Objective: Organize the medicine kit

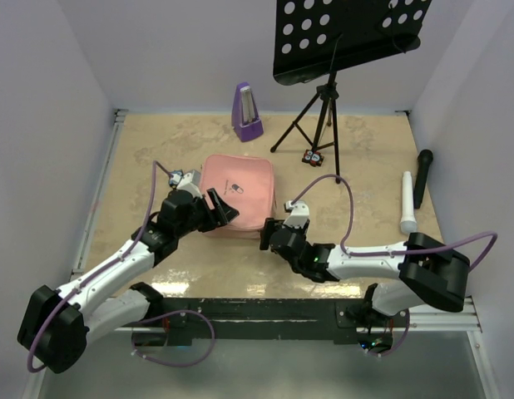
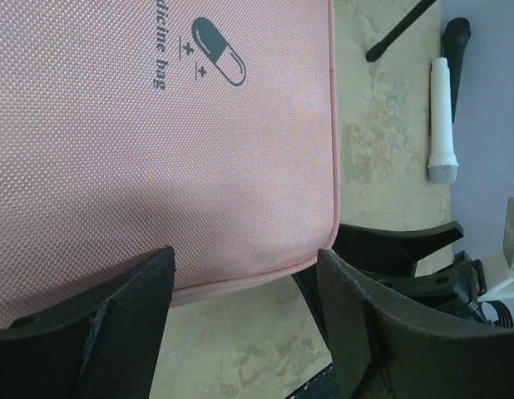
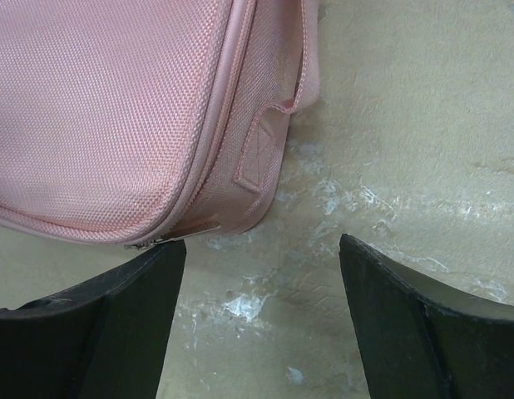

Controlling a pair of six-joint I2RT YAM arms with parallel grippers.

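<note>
The pink medicine bag (image 1: 239,183) lies closed on the table, its pill logo upward. My left gripper (image 1: 220,208) is over the bag's front left part; in the left wrist view its fingers stand apart at the bag's front edge (image 2: 240,274), nothing visibly held. My right gripper (image 1: 272,229) is at the bag's front right corner. In the right wrist view its fingers are apart, the left one by the zipped edge (image 3: 182,183), where a metal zipper pull partly shows, and bare table between them.
A music stand (image 1: 328,108) and a purple metronome (image 1: 247,116) stand behind. A white microphone (image 1: 407,202) and a black one (image 1: 422,174) lie at the right. The table left of the bag and at its front is mostly clear.
</note>
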